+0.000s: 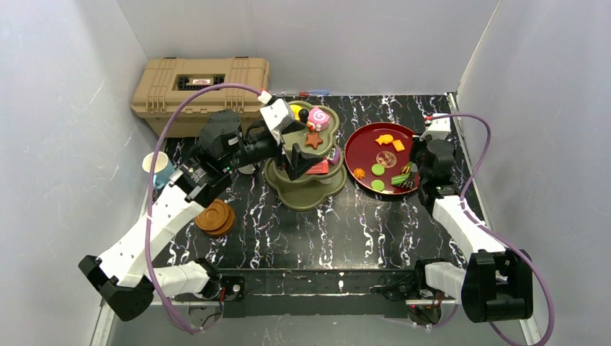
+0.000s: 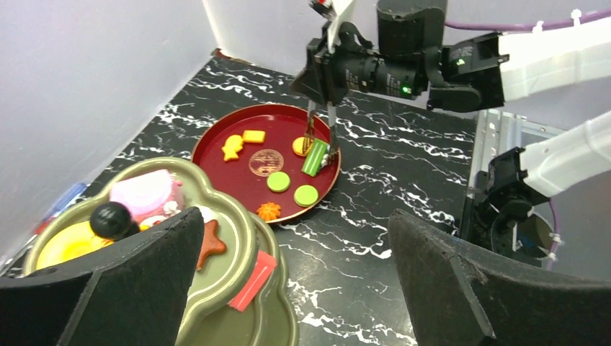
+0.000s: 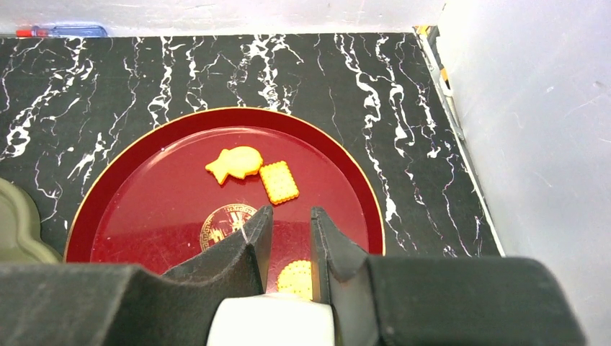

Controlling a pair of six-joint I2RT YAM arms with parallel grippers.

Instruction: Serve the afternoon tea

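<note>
My left gripper [image 1: 297, 146] stands open above the left side of the tiered green stand [image 1: 300, 198]. Nothing is between its wide-spread fingers [image 2: 155, 267] in the left wrist view. On the stand are a pink cake [image 2: 150, 193], a brown star cookie [image 2: 210, 244] and a red piece [image 2: 253, 281]. My right gripper points down at the right part of the red plate [image 1: 367, 137], shut around a pair of tongs with their tips at a green piece on the plate. The tongs show between its fingers in the right wrist view.
Yellow cookies [image 3: 279, 182] and green discs [image 2: 306, 195] lie on the plate. A tan case [image 1: 162, 79] stands back left. Brown coasters [image 1: 215, 217] and a light-blue cup [image 1: 164, 173] are at left. Black marble at front centre is clear.
</note>
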